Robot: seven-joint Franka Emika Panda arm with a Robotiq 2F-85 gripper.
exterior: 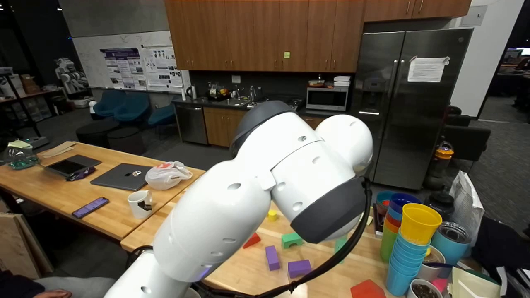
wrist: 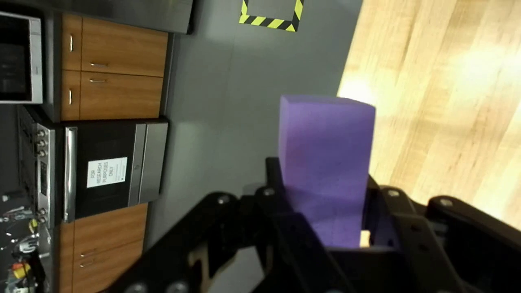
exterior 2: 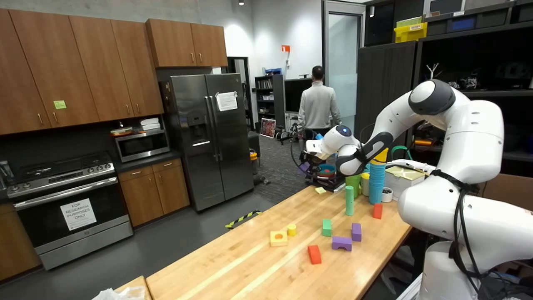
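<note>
In the wrist view my gripper is shut on a purple block (wrist: 328,139), whose far end sticks out past the dark fingers (wrist: 274,173). Exterior view 2 has the gripper (exterior 2: 310,166) raised beyond the table's far end, a bit of the purple block showing at its side. On the table lie a purple arch (exterior 2: 342,243), another purple block (exterior 2: 356,232), a green block (exterior 2: 327,228), a red block (exterior 2: 315,254), a yellow square with a round recess (exterior 2: 278,238) and a yellow cylinder (exterior 2: 292,230). The arm hides my gripper in exterior view 1.
Stacked blue cups (exterior 2: 377,184), green cups (exterior 2: 352,183) and a standing green cylinder (exterior 2: 349,201) crowd the table's far end. Another red block (exterior 2: 377,210) lies near them. Bare tabletop (exterior 2: 225,270) stretches toward the near end. A person (exterior 2: 318,102) stands in the background.
</note>
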